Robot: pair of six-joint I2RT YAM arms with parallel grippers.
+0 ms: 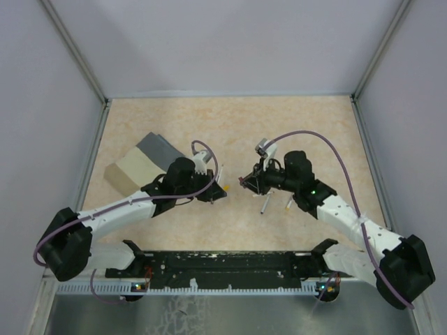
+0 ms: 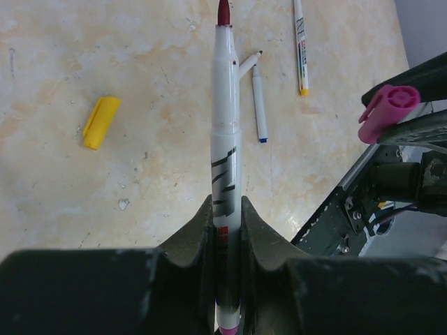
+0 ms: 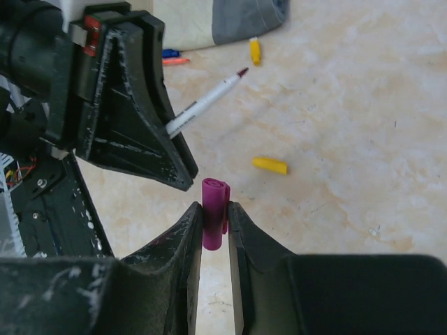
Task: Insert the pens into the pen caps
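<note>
A white pen (image 2: 225,153) with a dark red tip is held upright in the left wrist view by my left gripper (image 1: 216,188), which is shut on it. My right gripper (image 1: 248,181) is shut on a magenta pen cap (image 3: 213,213), seen upright in the right wrist view and at the right of the left wrist view (image 2: 387,112). The two grippers face each other over the table's middle, a short gap apart. The white pen (image 3: 202,103) also shows in the right wrist view.
A yellow cap (image 2: 101,122) lies between the arms. Several pens, including a white-blue one (image 2: 259,105), lie right of center. A grey-beige pouch (image 1: 136,164) lies at the left. The back of the table is clear.
</note>
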